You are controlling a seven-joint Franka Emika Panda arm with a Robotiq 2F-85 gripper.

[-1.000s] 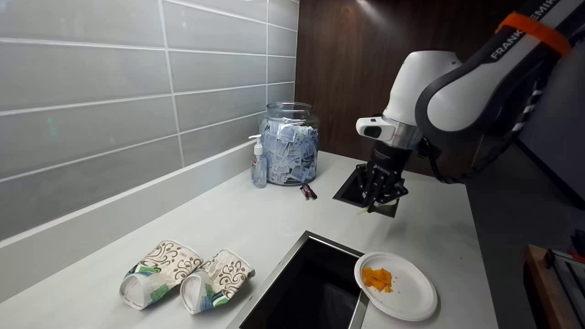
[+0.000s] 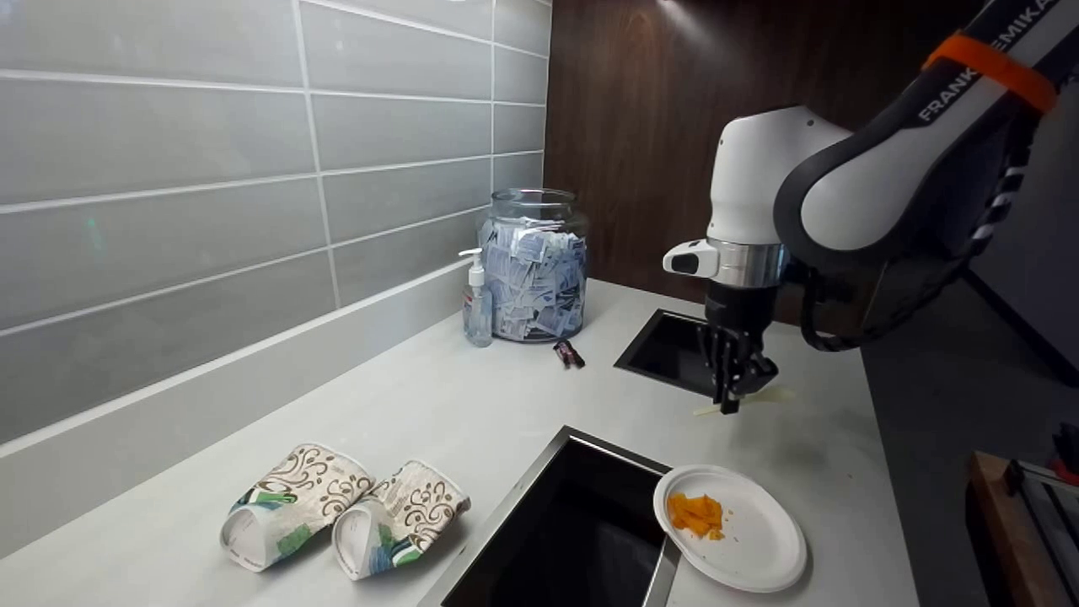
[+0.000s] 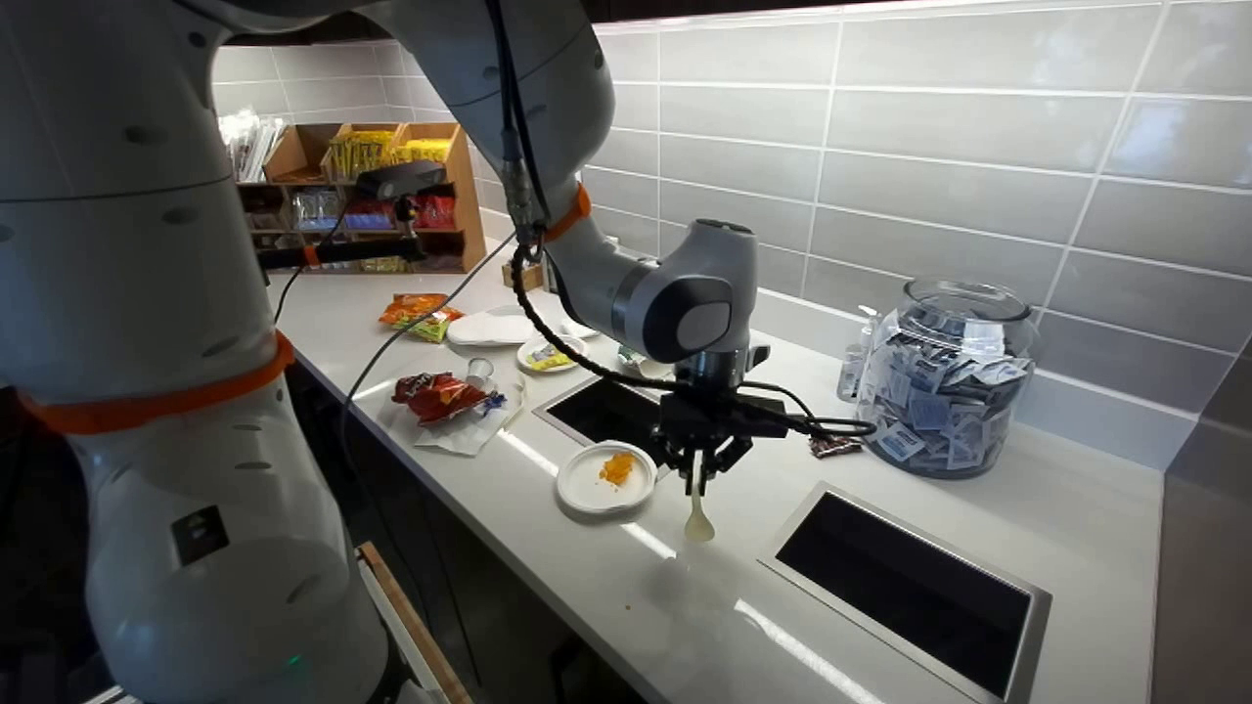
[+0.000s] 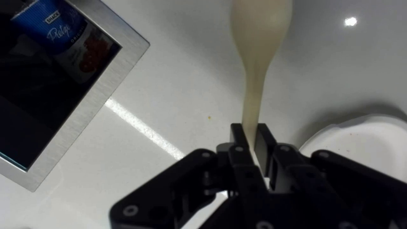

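A pale cream spoon (image 4: 254,57) is pinched by its handle in my gripper, its bowl pointing away from the fingers. In exterior view 1 my gripper (image 2: 726,405) hangs over the counter, behind the plate, with the spoon (image 2: 774,395) held roughly level. Exterior view 2 has the spoon (image 3: 699,522) below the fingers, apart from the plate. On the white plate (image 2: 774,551) lies a small heap of orange crumbs or pieces (image 2: 698,514). The plate's edge overlaps the rim of the near dark opening.
Two dark counter openings (image 2: 566,526) (image 3: 904,587) have metal frames; a blue snack bag (image 4: 65,34) is inside one. Two crumpled paper cups (image 2: 293,506) (image 2: 399,516), a glass jar of packets (image 2: 534,283) and a pump bottle (image 2: 476,308) stand along the wall side.
My gripper has moved right and slightly lower in exterior view 1, carrying the spoon, and the wrist is now more upright. The plate and its orange pieces have stayed put.
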